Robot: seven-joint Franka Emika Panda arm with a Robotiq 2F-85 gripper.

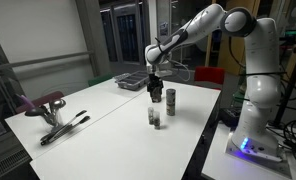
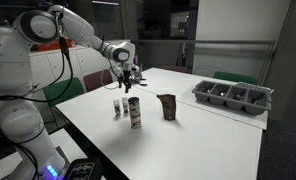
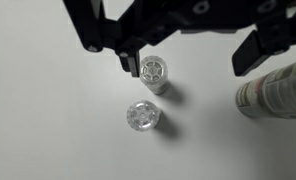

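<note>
My gripper is open above the white table, its fingers wide apart with nothing between them. In the wrist view, one clear-topped shaker (image 3: 153, 72) shows close to the left finger, and a second shaker (image 3: 143, 116) stands just below it in the picture. A printed can (image 3: 278, 92) is at the right edge. Exterior view 2 has the gripper (image 2: 126, 86) raised above and behind the two shakers, the left one (image 2: 116, 106) and the right one (image 2: 126, 104). The tall can (image 2: 135, 113) stands upright in front of them.
A dark brown bag (image 2: 168, 106) stands upright right of the can. Beyond it lies a grey compartment tray (image 2: 233, 97). A utensil holder (image 1: 53, 118) and black tongs (image 1: 66, 129) occupy the table's left end. The table's front is bare.
</note>
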